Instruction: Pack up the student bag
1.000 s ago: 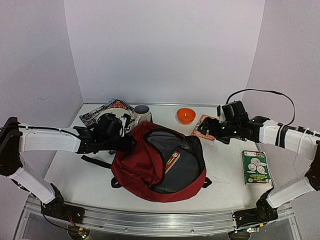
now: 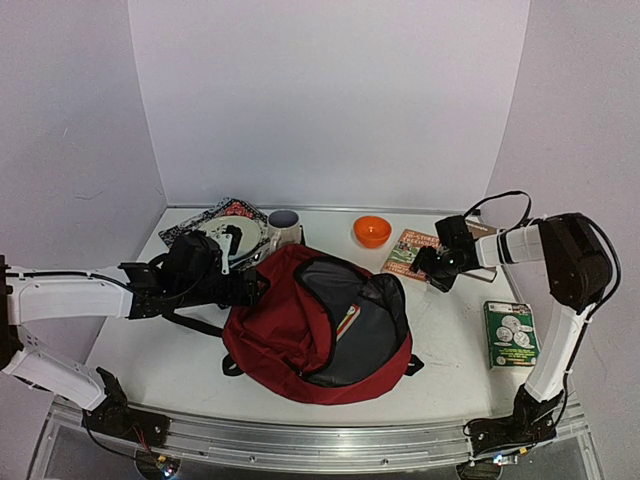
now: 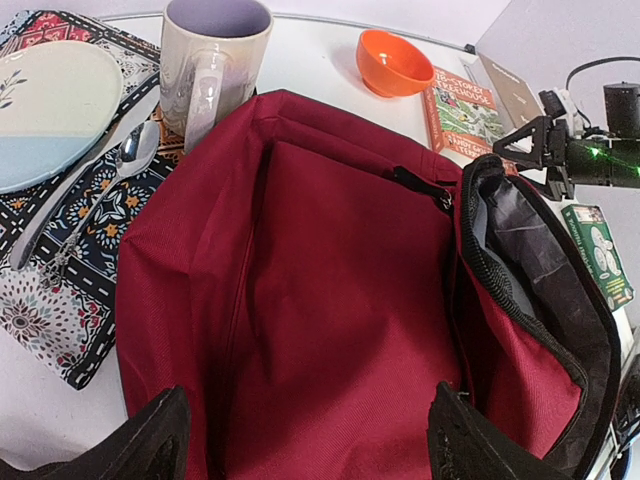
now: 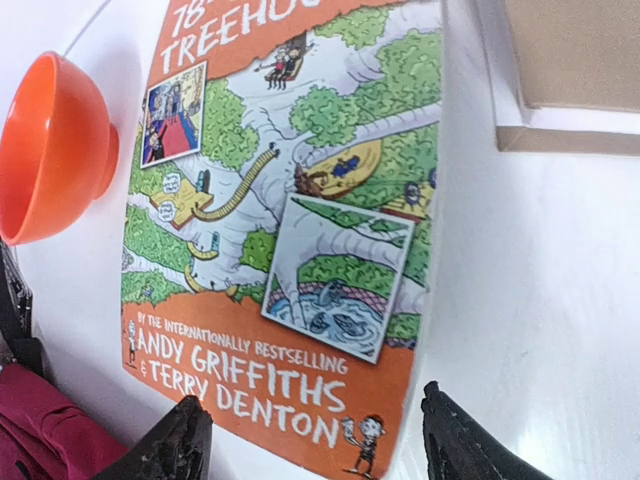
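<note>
The red student bag (image 2: 285, 340) lies open in the middle of the table, and a thin printed item (image 2: 348, 321) shows inside its grey lining. Beside it, my left gripper stands open over the red cloth of the bag's left side, with its fingers well apart. An orange-and-green Treehouse book (image 4: 300, 230) lies flat at the back right. My right gripper is open at that book's near end, one finger over the cover and the other past its right edge. The right wrist view does not show the fingers touching the book.
Right of the bag lies a green book (image 2: 512, 335). An orange bowl (image 2: 372, 232) and a mug (image 2: 284, 228) stand behind it. A plate (image 3: 55, 110) and cutlery (image 3: 135, 145) rest on a patterned mat at the left. Clear table lies between bag and green book.
My right gripper moved to the Treehouse book's near end, and the arm's shape changed. My left gripper shifted only slightly. The bag stays put.
</note>
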